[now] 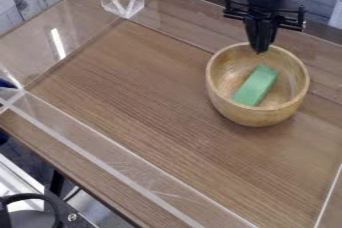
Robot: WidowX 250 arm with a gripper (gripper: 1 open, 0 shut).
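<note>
My black gripper [263,34] points down just above the back rim of a round wooden bowl [225,100], shut, with nothing visible between its fingers. A green rectangular block [255,87] lies tilted diagonally on the bottom of the bowl, below and in front of the gripper.
The wooden table [120,102] is mostly clear to the left and in front of the bowl. A clear angular piece [123,4] sits at the back left. Clear strips cross the front left, and a black cabled object [34,214] is at the lower left corner.
</note>
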